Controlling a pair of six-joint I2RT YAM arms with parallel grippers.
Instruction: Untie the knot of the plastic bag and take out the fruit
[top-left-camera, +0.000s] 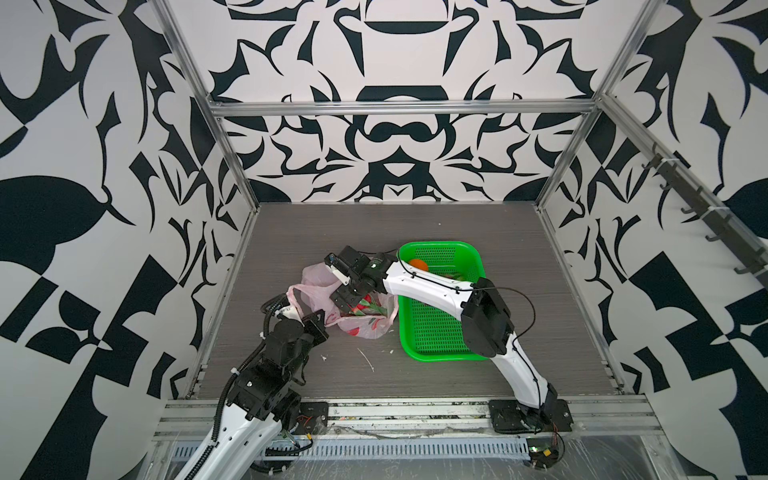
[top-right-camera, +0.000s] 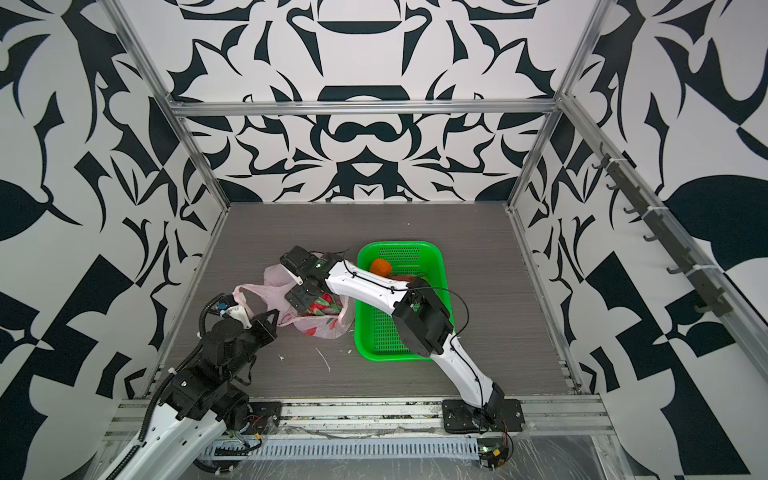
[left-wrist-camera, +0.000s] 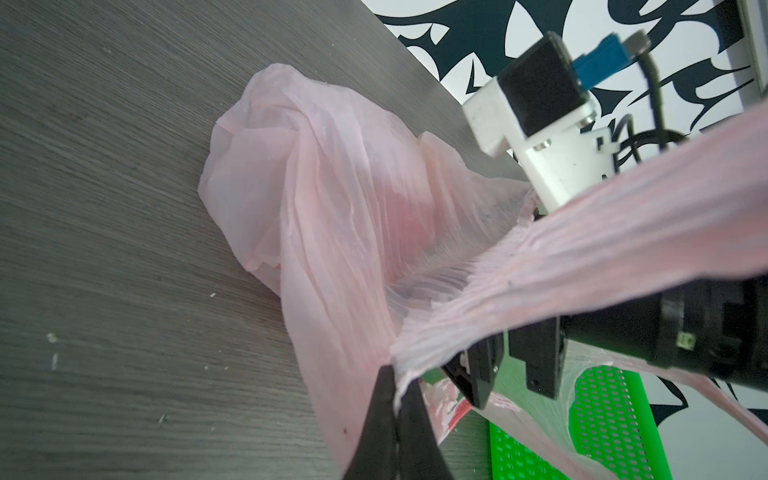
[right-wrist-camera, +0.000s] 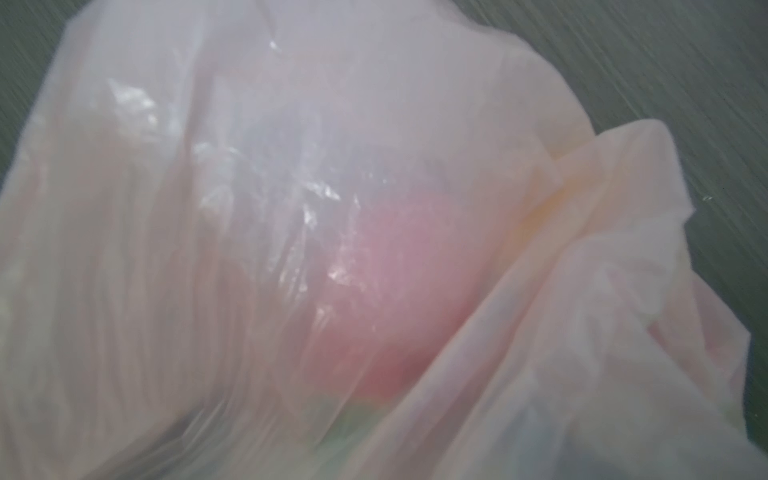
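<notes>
The pink plastic bag (top-left-camera: 364, 326) lies open on the table, red and green contents showing in it; through the film in the right wrist view shows a pinkish-red round item (right-wrist-camera: 400, 280). At the bag's left, my left gripper is shut on a stretched strand of the bag. My right gripper is over the bag's opening, its fingers apart and partly behind the film. In the top views its arm reaches across the green basket.
The green basket (top-left-camera: 432, 344) stands right of the bag with an orange (top-right-camera: 380, 267) at its back. Bare table (top-left-camera: 280, 240) shows behind and left of the bag.
</notes>
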